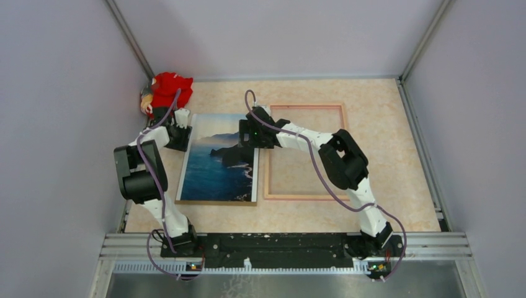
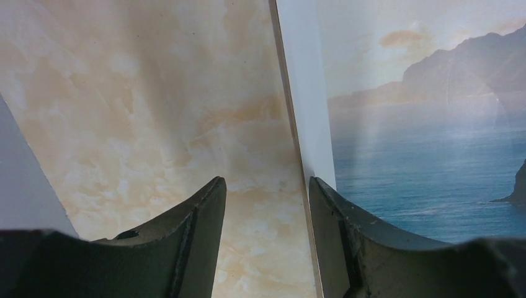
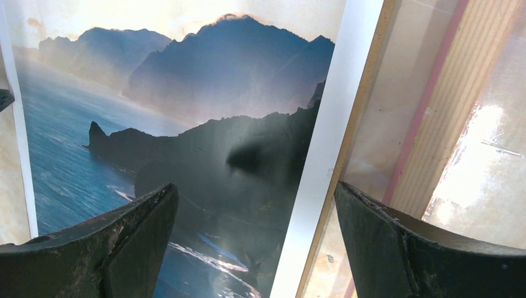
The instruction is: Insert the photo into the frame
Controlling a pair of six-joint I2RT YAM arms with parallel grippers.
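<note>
The seascape photo (image 1: 214, 177) lies on a thin board left of the empty wooden frame (image 1: 267, 174). My left gripper is low at the photo's left edge, fingers apart, the right finger against the white border (image 2: 307, 93) and table between them. My right gripper stands open over the photo's right side, one finger at its white right edge (image 3: 334, 112), beside the frame's wooden bar (image 3: 456, 74).
A red cloth bundle (image 1: 170, 87) lies in the back left corner behind the left arm. Bare table (image 1: 397, 155) is free to the right of the frame, and walls close in on the sides.
</note>
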